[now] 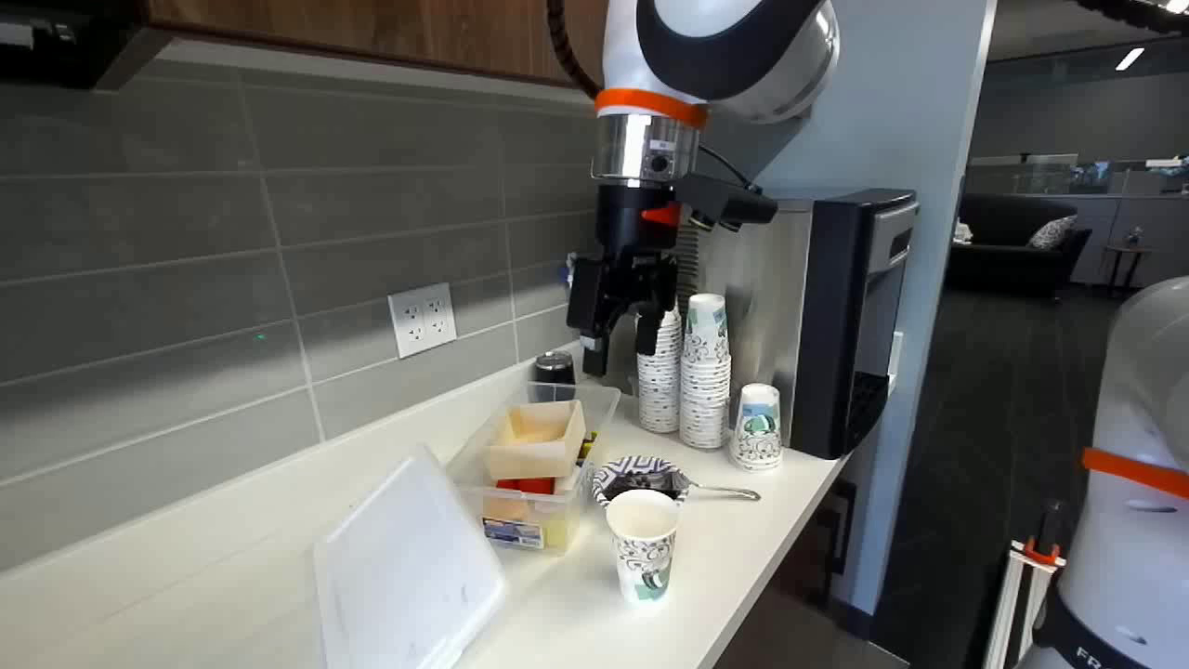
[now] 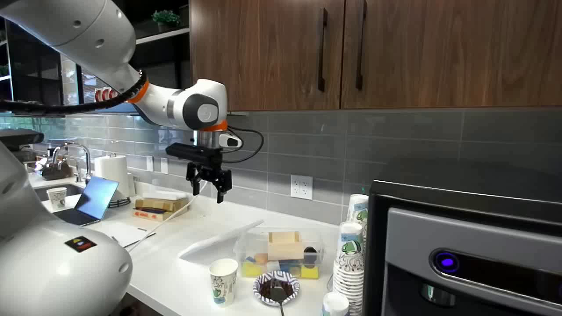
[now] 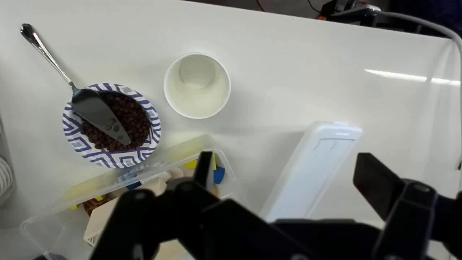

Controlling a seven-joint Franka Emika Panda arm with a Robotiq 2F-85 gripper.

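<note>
High over the counter hangs my gripper (image 1: 619,347), open and with nothing between its fingers; in the wrist view its two black fingers (image 3: 375,184) stand wide apart. Below it is a clear bin (image 2: 250,245) of mixed items. A paper bowl (image 3: 149,145) with a zigzag pattern holds dark brown beans (image 3: 137,123). Across the bowl lies a metal server (image 3: 93,110), its blade on the beans and its handle out over the counter. Beside the bowl a patterned paper cup (image 2: 223,287) stands upright, empty inside as seen from above.
A white lid-like panel (image 1: 407,569) leans on edge beside the bin. Stacked paper cups (image 1: 704,396) stand by the dispenser machine (image 1: 853,323). Further along are a laptop (image 2: 99,197) and some boxes (image 2: 158,208). Counter beyond the cup is clear. Cabinets (image 2: 274,52) hang above.
</note>
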